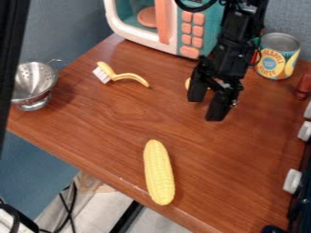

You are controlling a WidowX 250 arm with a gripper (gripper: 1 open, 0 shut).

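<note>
My black gripper (209,98) hangs over the back right of the wooden table, fingers pointing down. A small yellow object (190,84) peeks out just behind it, mostly hidden; whether it is between the fingers I cannot tell. A yellow corn cob (159,172) lies at the front middle. A yellow-handled brush (122,75) with white bristles lies at the back left.
A toy microwave (188,36) stands at the back. A can (277,59) and a small red bottle (304,87) stand at the back right. A metal colander (33,87) sits at the left edge. The middle is clear.
</note>
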